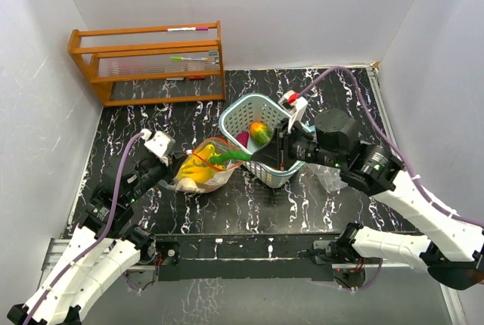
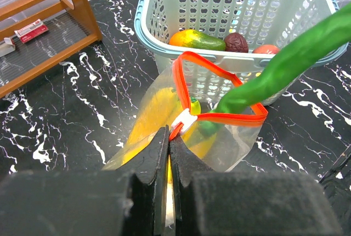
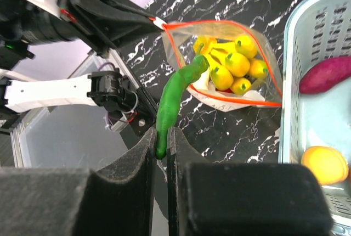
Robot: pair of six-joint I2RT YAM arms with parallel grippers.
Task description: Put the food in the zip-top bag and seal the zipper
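A clear bag with red zipper (image 2: 230,119) (image 3: 230,100) stands open, holding several yellow fruits (image 3: 237,64) and bananas. My left gripper is shut on the bag's rim at the zipper's white slider. My right gripper is shut on a long green vegetable (image 3: 171,96) (image 1: 227,156), whose far tip is over the bag's opening. The plastic basket (image 1: 240,103) beside the bag holds a red sweet potato (image 3: 323,75), a papaya-like fruit (image 2: 194,39) and other food.
A wooden rack (image 1: 159,102) stands at the back left. Another clear bag (image 1: 331,179) lies right of the basket. Dark marble counter shows between the bag and the front edge.
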